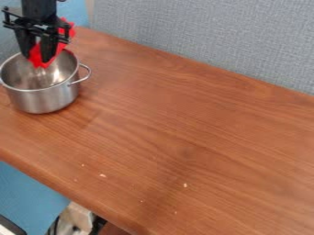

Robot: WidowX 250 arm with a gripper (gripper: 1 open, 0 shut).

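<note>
The black gripper (44,46) is at the top left, over a stainless steel pot (42,99) with a side handle. A red object (39,58) shows at the gripper's fingers, just above or partly inside the pot's opening; whether the fingers are shut on it is hard to tell. The pot stands upright near the left edge of the wooden table.
The middle and right of the table are clear apart from a few small specks. A grey fabric panel (208,41) stands along the back. Beyond the table's left edge is a blue surface (25,197).
</note>
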